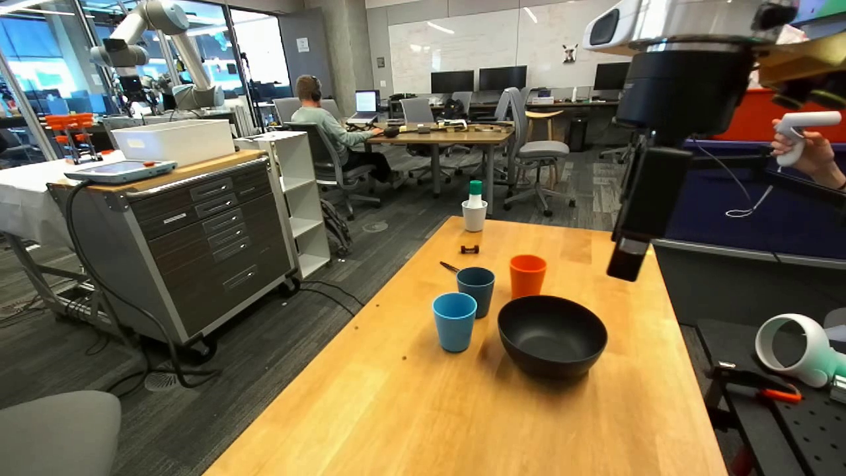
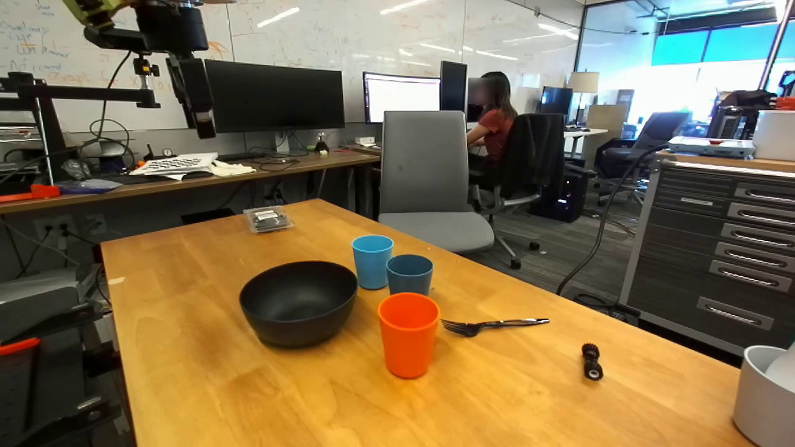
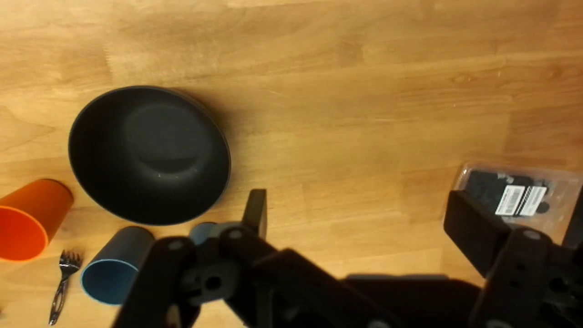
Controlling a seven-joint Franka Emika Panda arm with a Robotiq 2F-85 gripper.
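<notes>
My gripper is open and empty, its fingers (image 3: pixel 255 212) spread wide above the table. In exterior view 1 it hangs high at the right, above and apart from the black bowl (image 1: pixel 552 337). That bowl is empty and upright. Around it stand an orange cup (image 2: pixel 409 335), a dark blue cup (image 2: pixel 410 275) and a light blue cup (image 2: pixel 372 262). From the wrist, the light blue cup is mostly hidden behind the gripper's linkage. A dark fork (image 2: pixel 495 325) lies beside the orange cup.
A clear plastic box (image 2: pixel 268 219) with dark contents lies at one table end. Toward the other are a small black dumbbell-shaped piece (image 2: pixel 592 362) and a white cup (image 1: pixel 474 215) holding a green-capped bottle (image 1: pixel 475 193). Bare wood (image 3: pixel 339 125) stretches between bowl and box.
</notes>
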